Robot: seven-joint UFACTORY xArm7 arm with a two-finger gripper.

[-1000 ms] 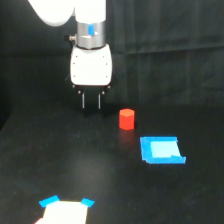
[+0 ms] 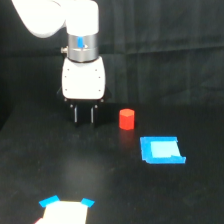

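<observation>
My gripper (image 2: 84, 118) hangs from the white arm at the upper left, pointing down. Its two thin dark fingers stand apart with only dark background showing between them, so it is open. A red block (image 2: 126, 119) sits on the dark table to the right of the fingers, clear of them. Farther right and nearer the camera lies a white square with a blue border (image 2: 164, 150), its surface bare. How high the fingertips are above the table is hard to tell.
At the bottom left edge, a pale object (image 2: 65, 213) with blue corner pieces is partly cut off by the frame, a bit of red beside it. Dark curtain (image 2: 165, 60) closes off the back. Most of the table's middle and right front is bare.
The arm and gripper have come lower in the view and shifted slightly left, away from the red block. Block and blue-bordered square have stayed put, and the fingers remain apart.
</observation>
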